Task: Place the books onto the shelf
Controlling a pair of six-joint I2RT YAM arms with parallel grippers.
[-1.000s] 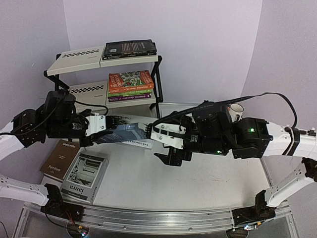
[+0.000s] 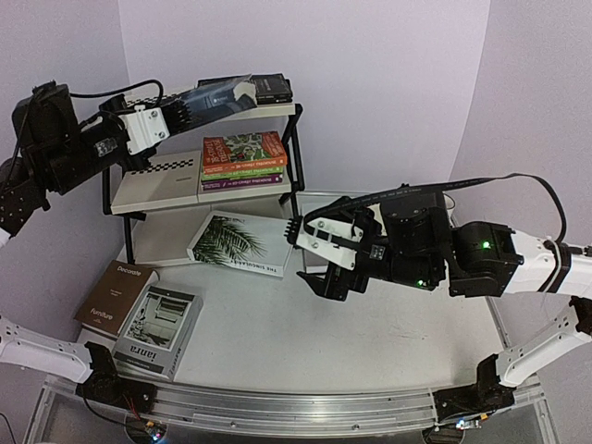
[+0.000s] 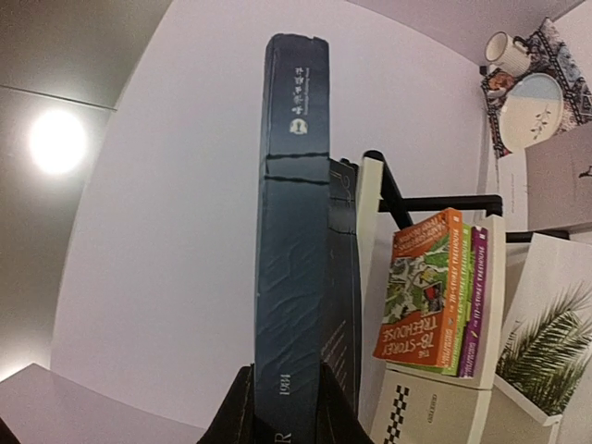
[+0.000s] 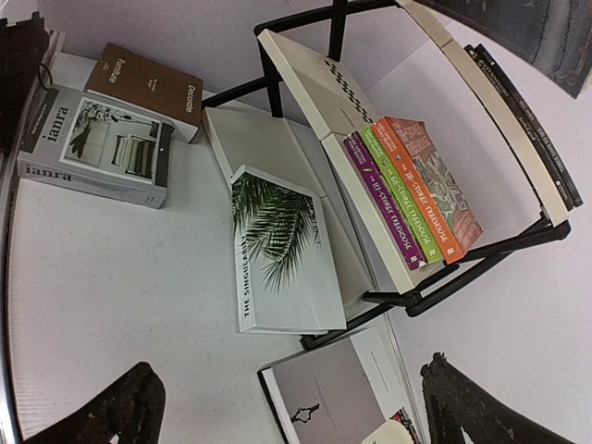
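High at the upper left in the top view, my left gripper (image 2: 176, 118) is shut on a dark blue book (image 2: 213, 98), raised near the top shelf where dark books (image 2: 274, 88) lie; in the left wrist view its spine (image 3: 291, 240) fills the middle. The middle shelf holds three Treehouse books (image 2: 242, 155). A palm-cover book (image 2: 238, 242) lies on the bottom level. Brown (image 2: 116, 294) and grey (image 2: 157, 330) books lie front left. My right gripper (image 2: 305, 248) is apart from the books at centre; its fingers stand open in the right wrist view, nothing between them.
The rack's pale shelves (image 2: 153, 189) and black frame occupy the left back. Behind the right arm, a grey book (image 4: 328, 393) lies on the table. The table's front middle and right (image 2: 351, 338) are clear.
My left gripper has risen from table-centre height to the top shelf, carrying the blue book away from my right gripper. The right gripper has shifted slightly right and up in view.
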